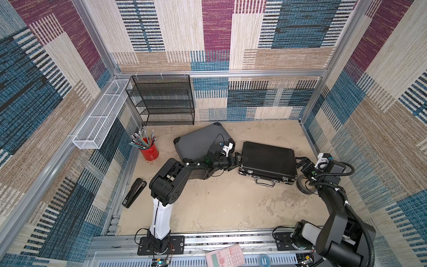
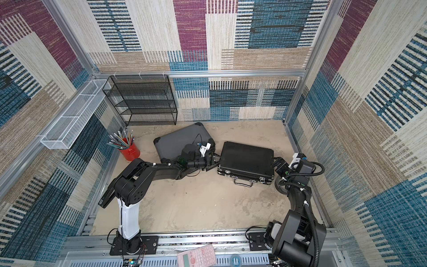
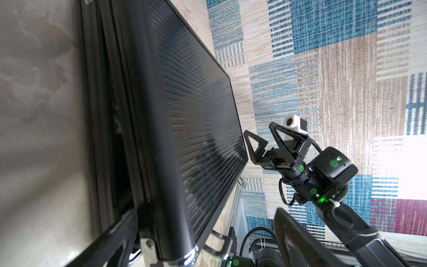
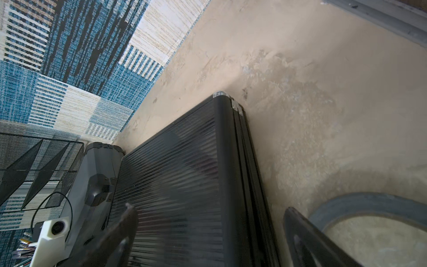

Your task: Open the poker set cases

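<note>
A black ribbed poker case (image 1: 268,159) lies flat, lid up, with its latches and handle (image 1: 265,183) facing the table front. At its left side my left gripper (image 1: 238,161) stands open; in the left wrist view one finger (image 3: 117,238) is by the case's front left corner. On the opposite side my right gripper (image 1: 300,162) is open near the right edge, its two fingers (image 4: 307,240) appearing either side of that edge in the right wrist view. Whether the fingers touch the case I cannot tell. A second, grey case (image 1: 200,138) lies closed behind my left arm.
A tape roll (image 1: 303,186) lies partly beneath the right arm. The red pen cup (image 1: 150,152), black stapler (image 1: 134,193) and wire mesh shelf (image 1: 164,100) are on the left. The table's front middle is clear.
</note>
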